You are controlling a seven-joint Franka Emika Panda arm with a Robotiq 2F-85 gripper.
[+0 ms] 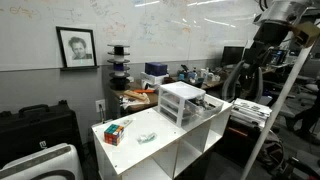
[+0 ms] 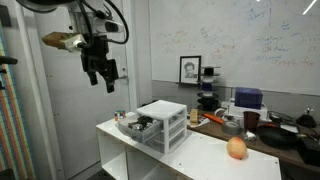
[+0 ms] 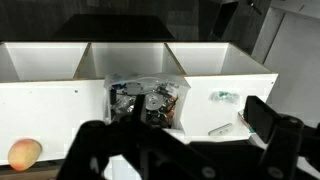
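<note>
My gripper (image 2: 100, 82) hangs high above and to the side of the white shelf, empty, its black fingers (image 3: 285, 140) spread wide at the bottom of the wrist view. A white drawer unit (image 1: 183, 102) stands on the shelf top. Its pulled-out clear drawer (image 2: 140, 128) holds a jumble of small dark and metallic items (image 3: 150, 100), seen from above in the wrist view. A round orange-pink fruit (image 2: 237, 148) rests on the bare white surface. In exterior view 1, a multicoloured block (image 1: 113, 133) sits near one end, with a small clear packet (image 1: 147, 137) beside it.
Open cubbies (image 3: 130, 60) lie below the white top (image 3: 60, 100). A pen-like stick (image 3: 221, 130) lies right of the drawer in the wrist view. Behind runs a wooden bench with a pan (image 2: 278, 138) and a blue box (image 2: 248, 97). White surface around the fruit is clear.
</note>
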